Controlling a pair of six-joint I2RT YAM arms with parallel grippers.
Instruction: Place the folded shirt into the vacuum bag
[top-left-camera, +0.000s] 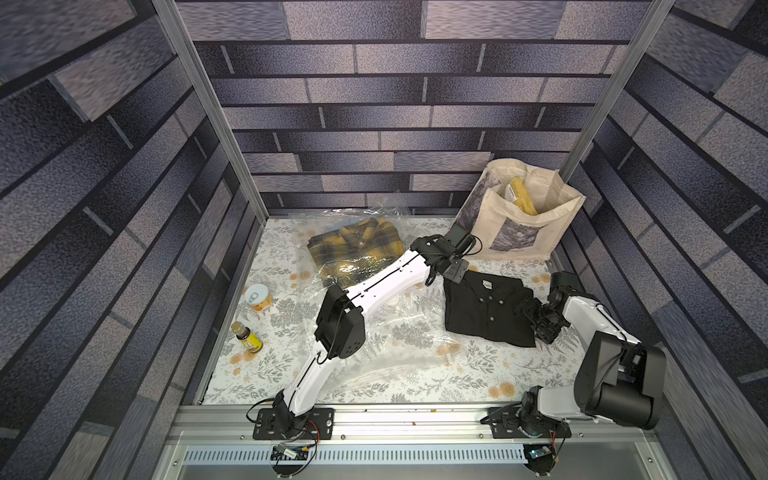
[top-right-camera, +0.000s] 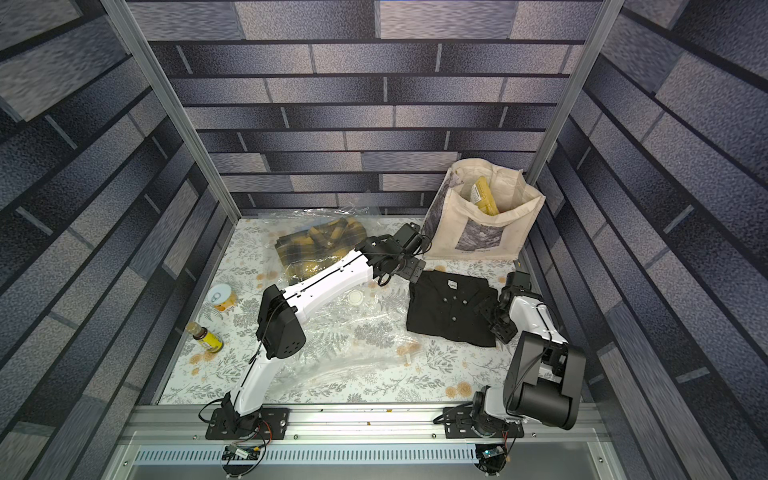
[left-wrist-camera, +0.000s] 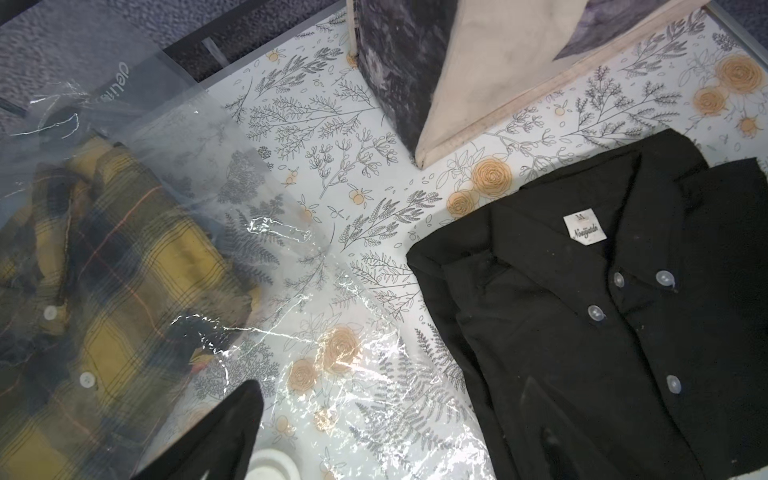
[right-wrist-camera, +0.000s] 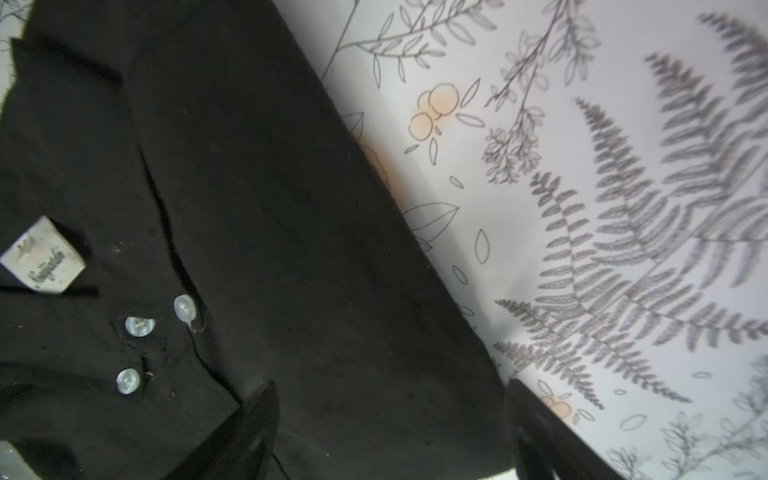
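A folded black shirt (top-left-camera: 485, 310) lies flat on the right half of the table, its collar label towards the back. The clear vacuum bag (left-wrist-camera: 320, 320) is spread to its left, with a folded yellow plaid shirt (top-left-camera: 356, 246) inside its far part. My left gripper (top-left-camera: 457, 273) is open over the black shirt's back left corner, empty. At the black shirt's right edge stands my right gripper (top-left-camera: 546, 322), low down; in the right wrist view its parted fingers (right-wrist-camera: 248, 432) straddle the edge area, one over cloth and the other by bare table.
Behind the black shirt a beige tote bag (top-left-camera: 520, 216) holds a yellow packet (top-left-camera: 521, 196). A can (top-left-camera: 257, 297) and a small bottle (top-left-camera: 247, 337) stand at the left. A white round cap (top-right-camera: 355, 297) shows on the vacuum bag. The front middle is covered only by clear film.
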